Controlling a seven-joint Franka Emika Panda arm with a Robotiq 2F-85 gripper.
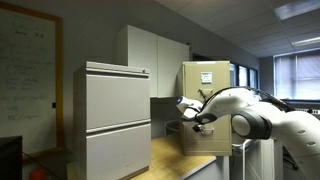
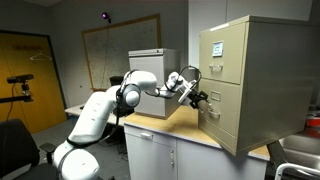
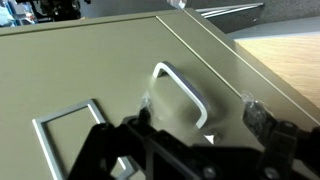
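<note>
A beige filing cabinet (image 2: 216,72) stands on the wooden counter, its drawers closed in the views that show them. In the wrist view, a silver drawer handle (image 3: 184,91) crosses the beige drawer front (image 3: 105,68), and an empty label frame (image 3: 84,140) is beside it. My gripper is open in front of that drawer, with its fingers spread to either side of the handle in this view. Whether they touch the cabinet cannot be told. Exterior view 2 has the gripper (image 2: 197,98) close to the cabinet's front. No object shows held.
A light grey filing cabinet (image 1: 112,117) occupies the counter's other end. Bare wooden counter (image 1: 170,156) lies between the cabinets. White wall cupboards (image 1: 155,58) hang above. A wire rack (image 2: 298,172) is beside the beige cabinet.
</note>
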